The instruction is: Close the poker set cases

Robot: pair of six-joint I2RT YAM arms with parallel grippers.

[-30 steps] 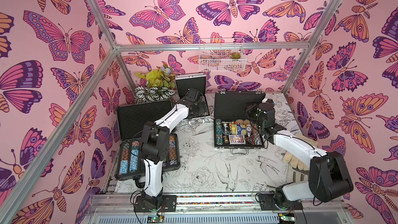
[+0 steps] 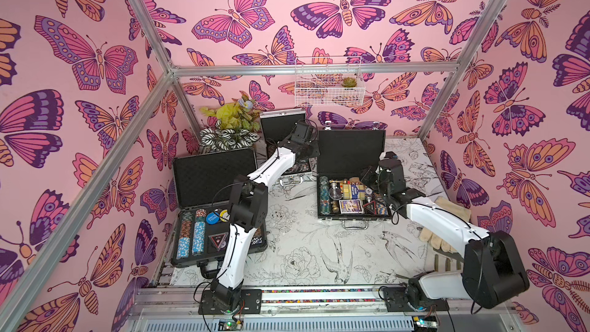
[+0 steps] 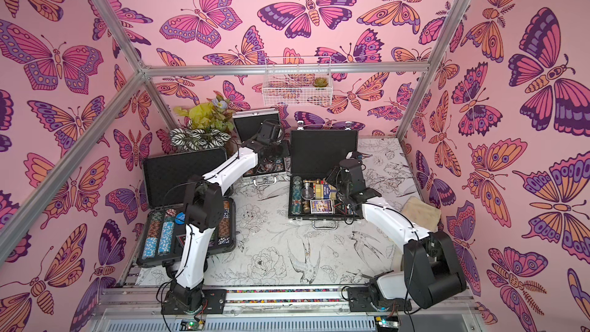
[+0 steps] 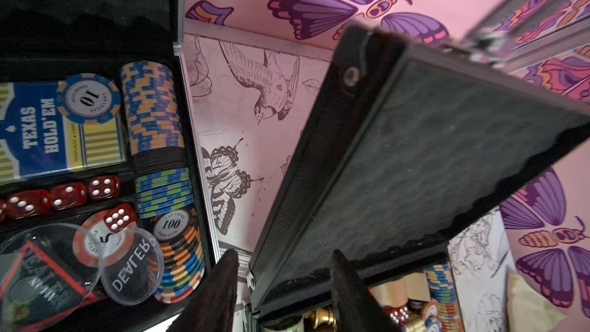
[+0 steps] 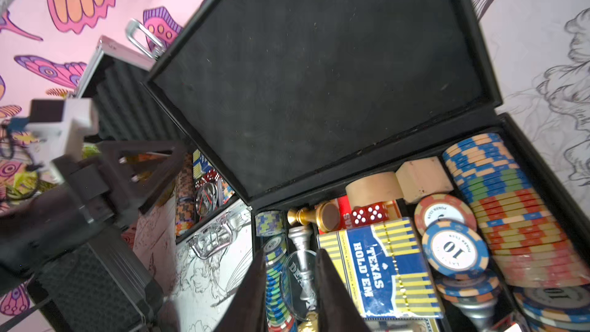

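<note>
Three poker set cases stand with their lids up. The right case (image 2: 354, 217) is full of chips, cards and dice; its black lid (image 5: 332, 73) stands steeply upright. At that lid's left edge is my left gripper, its fingers apart. The lid edge shows between them in the left wrist view; contact cannot be told. My right gripper, part open and holding nothing, hangs over the right case's contents. The back case (image 2: 295, 179) has its lid (image 2: 281, 124) raised behind my left arm. The left case (image 2: 181, 262) has its lid (image 2: 215, 175) leaning back.
A leafy plant (image 2: 230, 124) stands behind the left and back cases. Gloves (image 2: 451, 212) lie on the right side of the table. The table middle (image 2: 301, 233) is free. A white wire rack (image 2: 328, 95) hangs on the back wall.
The right case's lid has swung further back. My left gripper has moved right, from over the back case toward that lid. The right gripper has shifted slightly lower over the case.
</note>
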